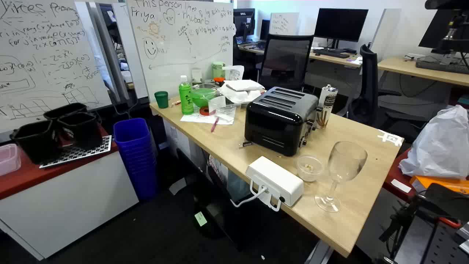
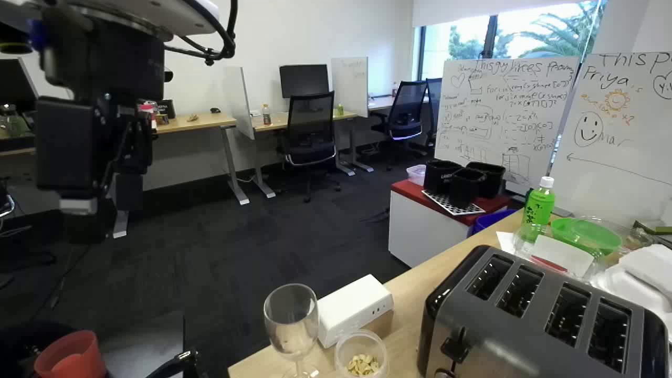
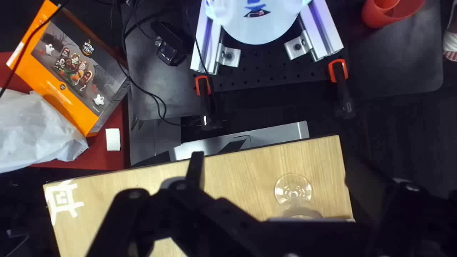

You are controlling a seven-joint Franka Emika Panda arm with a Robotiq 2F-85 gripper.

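My gripper hangs high above the table end, its two fingers (image 3: 195,167) wide apart with nothing held between them. In exterior view 2 the gripper (image 2: 104,200) is at the upper left, well away from everything on the table. A clear wine glass (image 1: 347,162) stands upright near the table's corner; in the wrist view its foot (image 3: 293,187) shows below, in the gap between the fingers. Beside the glass sits a small clear cup (image 2: 362,355) with yellowish bits inside. A black four-slot toaster (image 1: 281,118) stands behind them.
A white power box (image 1: 274,180) with a cable sits on the table's edge. Farther along are a green bottle (image 1: 185,96), a green bowl (image 2: 586,234) and white papers or packaging. A tall can (image 1: 326,105) stands behind the toaster. The table's corner beside the white tape mark (image 1: 390,138) is bare.
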